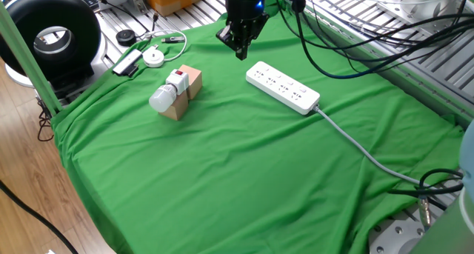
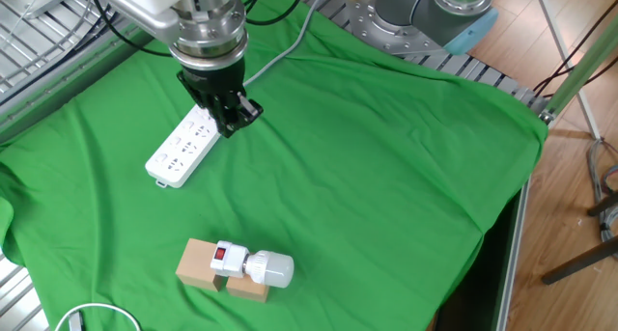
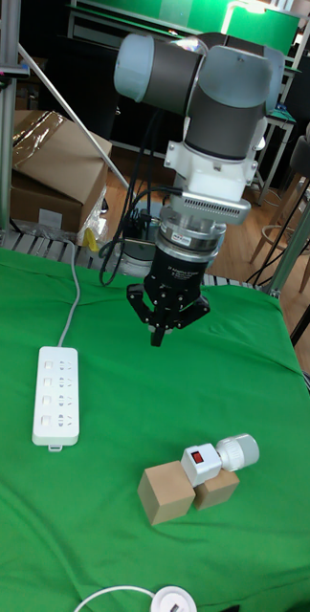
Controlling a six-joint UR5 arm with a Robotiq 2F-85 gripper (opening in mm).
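My gripper [image 1: 241,55] hangs in the air above the green cloth, near the far end of the white power strip [image 1: 283,88]. Its fingertips meet and nothing shows between them; in the third exterior view the gripper [image 3: 157,338] also looks shut. A white plug-in lamp holder with a red switch [image 2: 221,255] and a frosted bulb [image 2: 271,268] lies sideways across two brown blocks [image 3: 167,491]. The gripper is well apart from this lamp and above the strip's height.
The strip's grey cord [image 1: 363,152] runs over the cloth to the table's edge. A white round charger with a cable [image 1: 153,58] and a small white device [image 1: 127,62] lie at the left edge. Black cables [image 1: 385,60] hang beside the arm. Much of the cloth [image 1: 215,180] is bare.
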